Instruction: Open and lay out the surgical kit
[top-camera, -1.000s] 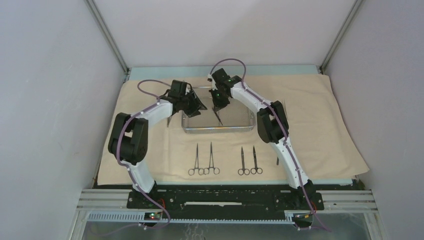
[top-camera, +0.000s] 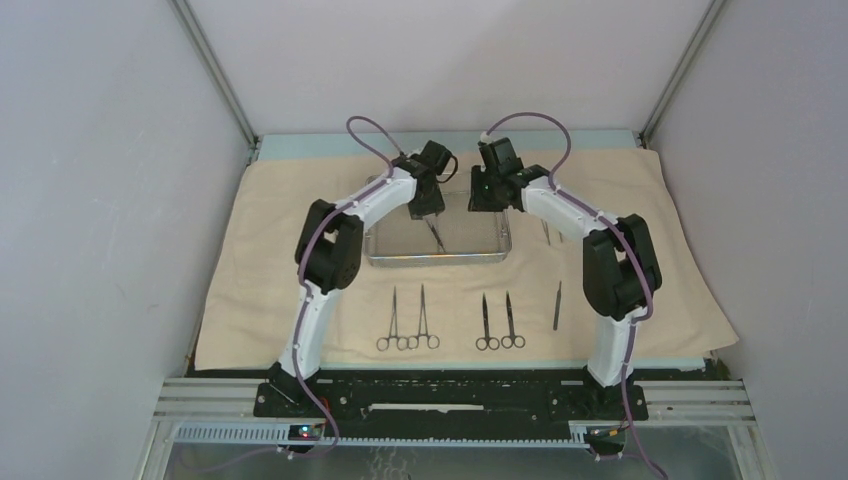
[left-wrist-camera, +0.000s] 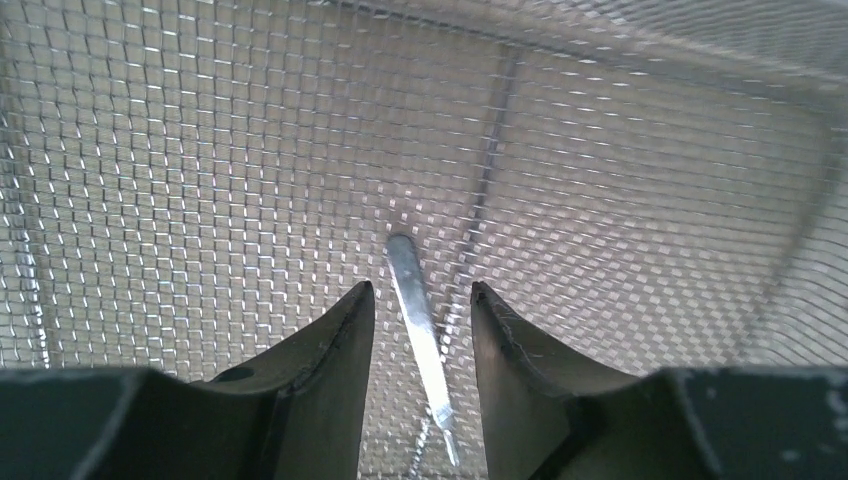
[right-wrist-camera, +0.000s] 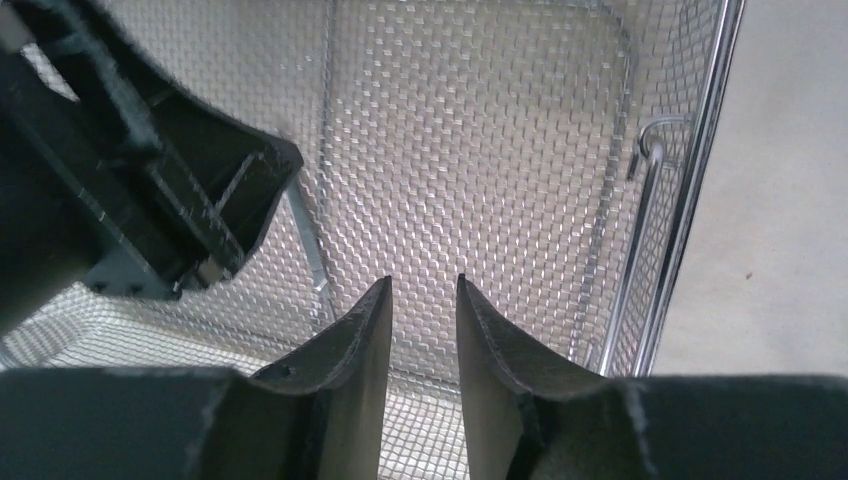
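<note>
One slim metal instrument (left-wrist-camera: 420, 330) lies on the mesh floor of the wire tray (top-camera: 440, 260). In the left wrist view it runs between and below the fingers of my left gripper, which are apart and not touching it as far as I can see. That gripper (top-camera: 427, 212) is above the tray's middle in the top view. My right gripper is over the tray's right part, fingers apart, only bare mesh between them. The left gripper's dark body hides one end of the instrument (right-wrist-camera: 307, 235) in the right wrist view.
On the beige cloth (top-camera: 290, 200) in front of the tray lie two clamps (top-camera: 422, 315), two scissors (top-camera: 485, 320) and a slim tool (top-camera: 557, 305). More thin tools (top-camera: 546, 232) lie right of the tray. The cloth's left side is clear.
My left gripper has moved right, over the instrument. The right gripper has pulled away from it toward the tray's right side. The instrument still lies in the tray.
</note>
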